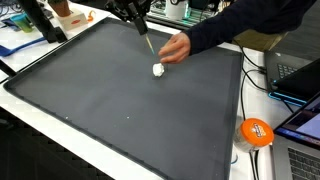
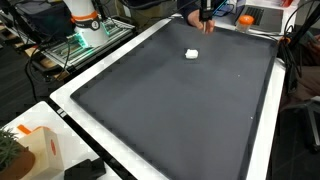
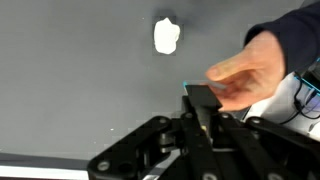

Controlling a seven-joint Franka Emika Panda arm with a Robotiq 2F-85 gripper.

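Note:
My gripper hangs above the far part of the dark board, shut on a thin pale stick that slants downward. A person's hand is just to the right of the stick and appears apart from it. Below the stick's lower end, a small white lump lies on the board. The wrist view has this white lump at the top, the hand at the right, and my gripper at centre, its dark fingers close together; the stick is mostly hidden there.
The dark board is otherwise bare, with wide free room at its left and front. An orange-topped container stands off its right side, near laptops. The person's sleeved arm reaches over the far right.

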